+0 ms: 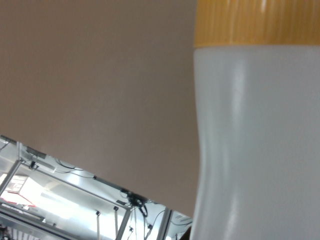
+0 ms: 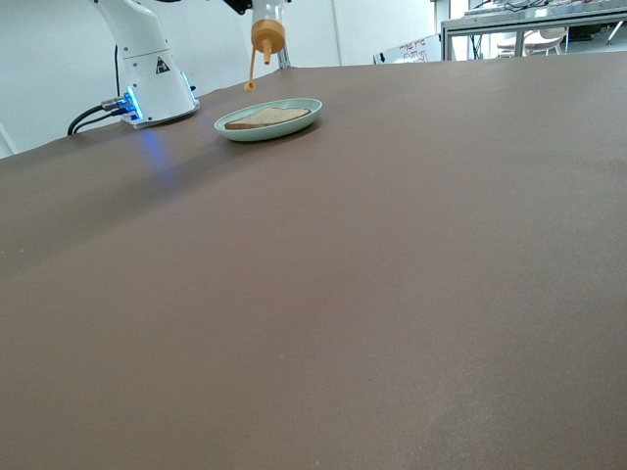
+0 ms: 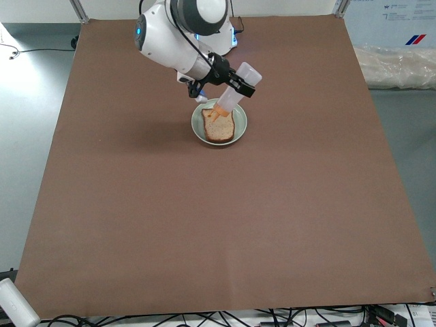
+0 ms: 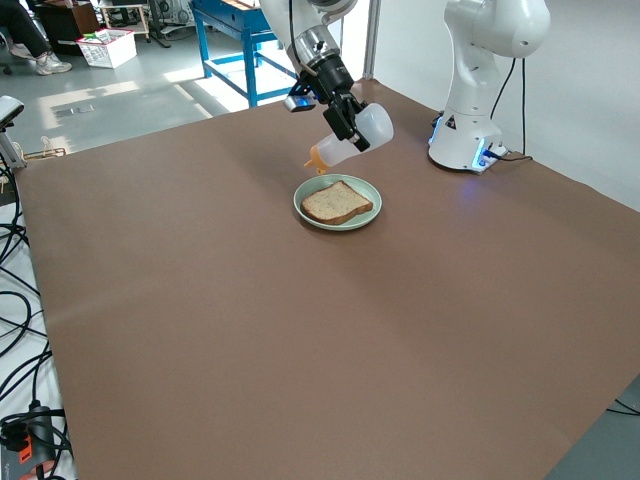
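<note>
My gripper [image 3: 231,83] is shut on a translucent squeeze bottle [image 4: 355,138] with an orange cap [image 2: 267,35], held tilted cap-down. Its nozzle hangs over a slice of bread [image 4: 336,202] on a pale green plate [image 4: 372,214]. In the top view a thin amber strand hangs below the cap, above the plate. In the wrist view the bottle [image 1: 255,140] and its orange cap fill the right side, and the fingers are hidden.
The brown table [image 3: 225,225] is clear around the plate. A white robot base [image 4: 466,140] stands by the wall. Cables [image 4: 30,420] run along the table's outer edge.
</note>
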